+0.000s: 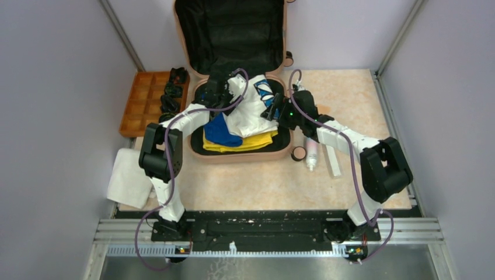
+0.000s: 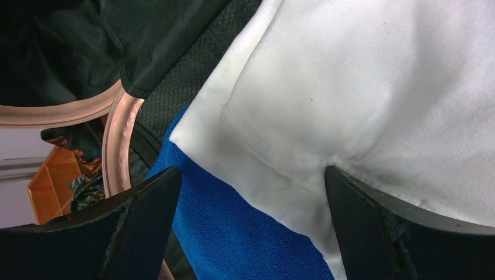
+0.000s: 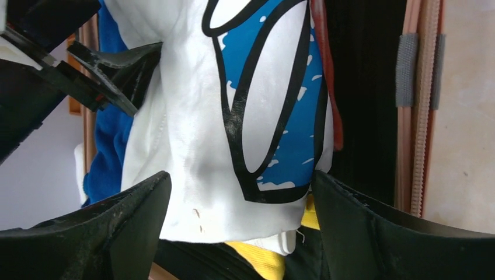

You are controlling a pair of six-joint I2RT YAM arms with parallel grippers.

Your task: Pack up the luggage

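In the open pink suitcase (image 1: 233, 156) lie folded clothes: a white shirt with blue-and-black print (image 1: 248, 119) on top, a blue garment (image 1: 217, 133) and yellow cloth (image 1: 257, 142) beneath. My left gripper is open over the white shirt's upper left, fingertips pressed onto its fabric beside the blue cloth. My right gripper is open at the shirt's printed right edge near the suitcase rim, its fingers either side of the printed fold, one against the edge. The left gripper also shows at upper left in the right wrist view.
An orange divided tray (image 1: 135, 105) with dark items stands left of the suitcase, a white cloth (image 1: 128, 178) at lower left. A bottle (image 1: 311, 157), round compact (image 1: 299, 153) and long white box (image 1: 334, 163) lie to the right. The front table is mostly clear.
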